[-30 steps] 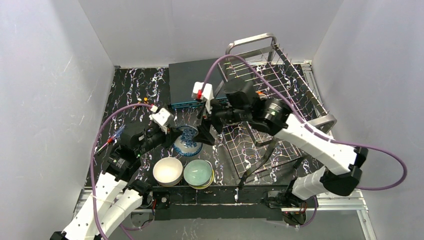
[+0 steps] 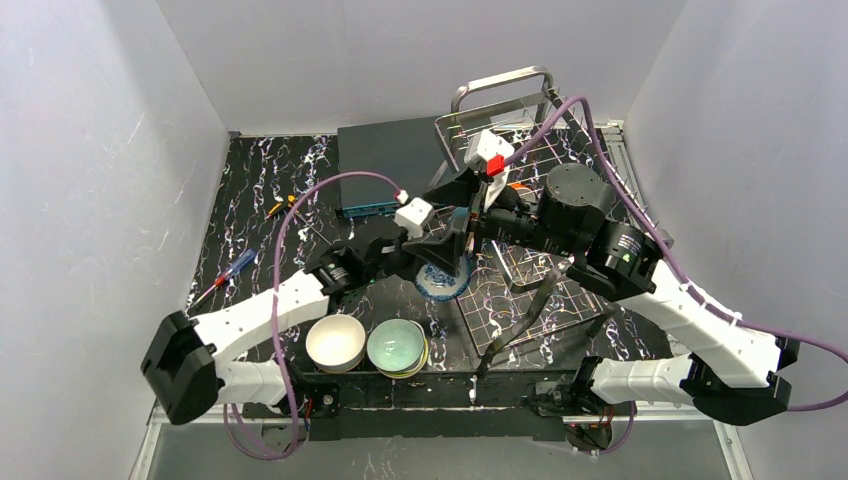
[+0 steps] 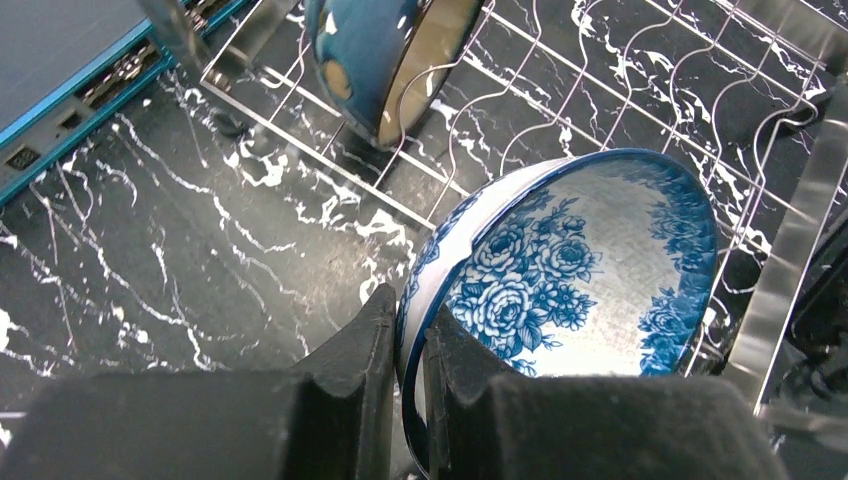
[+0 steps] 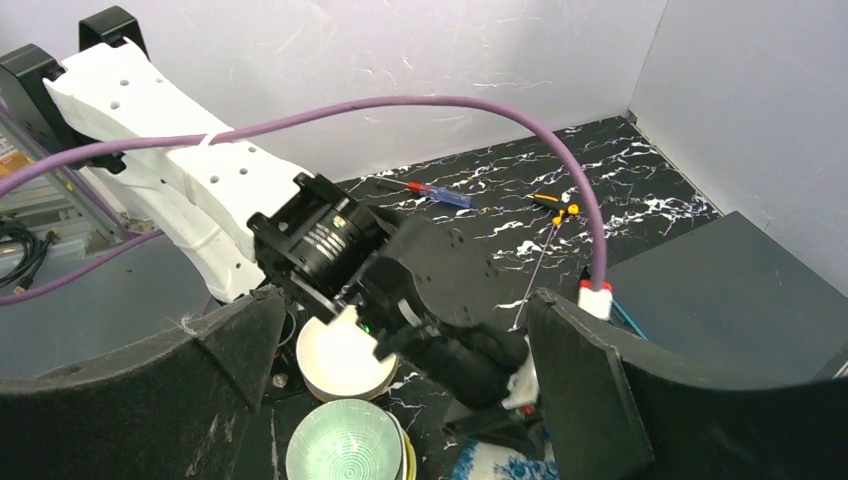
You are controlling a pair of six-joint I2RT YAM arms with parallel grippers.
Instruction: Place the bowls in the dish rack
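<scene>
My left gripper grips the rim of a blue floral bowl (image 3: 580, 270), tilted over the rack's (image 3: 620, 100) lower left part. A dark blue bowl (image 3: 365, 55) stands on edge in the rack beyond it. My right gripper is open, high over the rack beside the left one; the top view partly hides both. A cream bowl (image 2: 335, 342) and a stack topped by a celadon bowl (image 2: 395, 345) sit at the front edge.
Screwdrivers (image 2: 235, 268) and small tools (image 2: 283, 205) lie on the marble top at left. A dark flat panel (image 2: 385, 135) is at the back. Walls enclose three sides.
My left arm has carried the floral bowl rightward to the rack. The right arm moved right and back.
</scene>
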